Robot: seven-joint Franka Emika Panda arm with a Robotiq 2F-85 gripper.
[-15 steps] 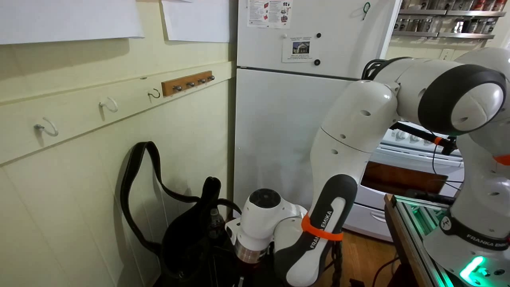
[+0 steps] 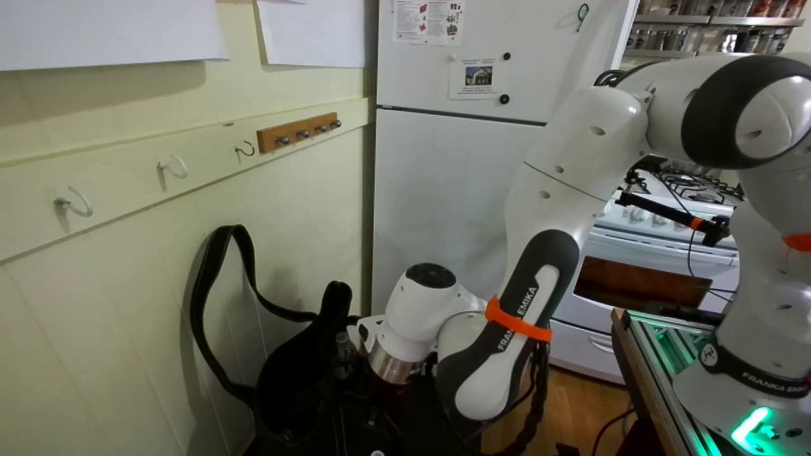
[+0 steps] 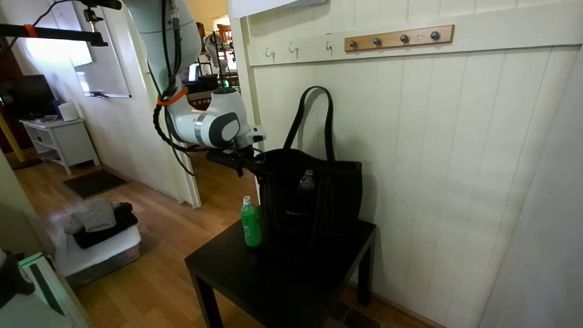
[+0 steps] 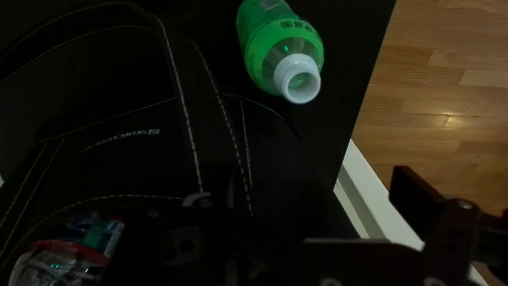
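Observation:
A black tote bag with white stitching stands on the black table, one strap raised against the wall. Beside it a green bottle stands upright; the wrist view shows its white open neck. Inside the bag's opening is a clear bottle, and the wrist view shows a clear container with a red band at lower left. My gripper is open, with no object visible between its fingers. It hangs above the green bottle, close to the bag's left rim. The bag's dark cloth partly hides the fingers' outlines.
A wall carries hooks and a wooden peg rack behind the bag. The fridge stands beyond the arm in exterior view 1. Wooden floor lies open left of the table, with a lidded plastic box farther off.
My hand has risen and shifted slightly to the right in exterior view 1, and the elbow is higher. The bag looks about the same.

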